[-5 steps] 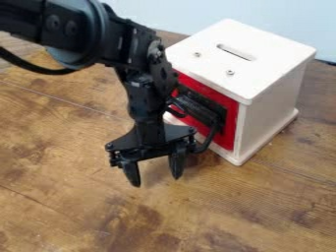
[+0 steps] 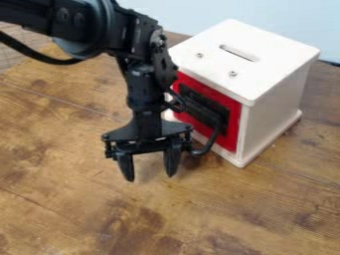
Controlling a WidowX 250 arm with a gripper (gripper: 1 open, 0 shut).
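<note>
My black gripper [image 2: 147, 163] hangs low over the wooden floor surface [image 2: 80, 209], fingers pointing down and apart, with nothing between them. Just behind it to the right stands a white wooden box [image 2: 275, 110] with a slot on top and a red front panel [image 2: 233, 125]. Part of that panel is hidden behind my arm, a black loop handle and its dark fitting.
The wooden surface is clear in front and to the left of my gripper. A pale blue wall [image 2: 312, 25] runs behind the box.
My arm and gripper have shifted slightly left over the last second. The box has not moved.
</note>
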